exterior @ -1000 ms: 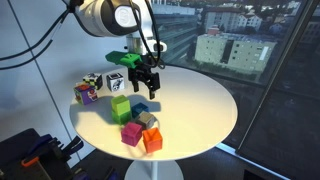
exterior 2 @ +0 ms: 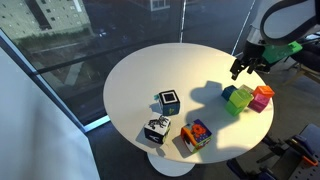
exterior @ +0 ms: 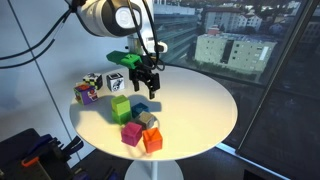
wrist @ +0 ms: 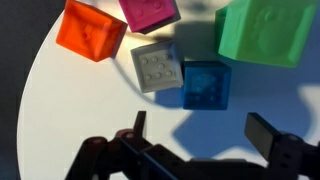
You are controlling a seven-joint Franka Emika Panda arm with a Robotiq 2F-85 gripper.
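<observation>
My gripper is open, with nothing between its fingers. In the wrist view, a dark blue block [wrist: 206, 85] lies just ahead of the gap between the fingertips. Touching or nearly touching it is a grey-beige block [wrist: 157, 67]. A tall green block or stack [wrist: 266, 30] stands beyond the blue one to the right. Magenta [wrist: 148, 10] and orange [wrist: 90, 30] blocks lie further off to the left. From outside, the gripper [exterior: 145, 93] hangs above the white table, behind the blue block [exterior: 140, 108] and the green blocks [exterior: 121, 108].
A black-and-white cube [exterior: 115, 82] and patterned boxes stand at the table's left side in exterior view 1; exterior view 2 shows a multicoloured box [exterior 2: 196, 134] near the edge. Much of the round white table [exterior: 195, 105] is bare on the right in exterior view 1.
</observation>
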